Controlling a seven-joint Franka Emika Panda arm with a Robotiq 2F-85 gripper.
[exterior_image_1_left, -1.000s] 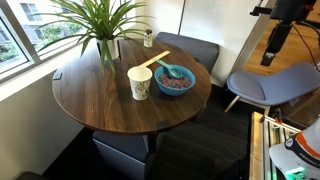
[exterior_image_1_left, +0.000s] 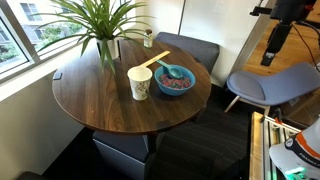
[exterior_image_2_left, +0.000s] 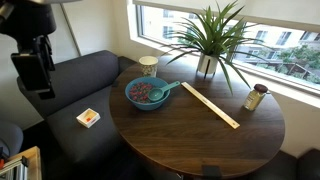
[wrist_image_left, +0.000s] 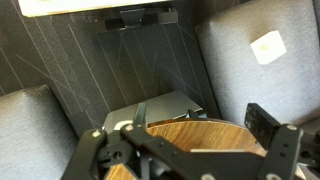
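On the round brown table (exterior_image_1_left: 90, 100) stands a blue bowl (exterior_image_1_left: 176, 92) holding small dark reddish pieces. A teal spoon (exterior_image_2_left: 162, 90) rests in the bowl, its handle over the rim. Beside the bowl is a patterned paper cup (exterior_image_1_left: 140, 86), and a long pale wooden strip (exterior_image_2_left: 210, 105) lies flat on the tabletop. My gripper is away from all of these, high at the upper right in exterior view 1 and at the left in exterior view 2. In the wrist view its fingers stand wide apart with nothing held between them, above the floor and the table's edge.
A potted plant (exterior_image_2_left: 210, 65) and a small jar (exterior_image_2_left: 256, 97) stand on the table toward the window. Grey seats flank the table; a small white box (exterior_image_2_left: 88, 118) lies on one seat (wrist_image_left: 240, 75). The table's near part is clear.
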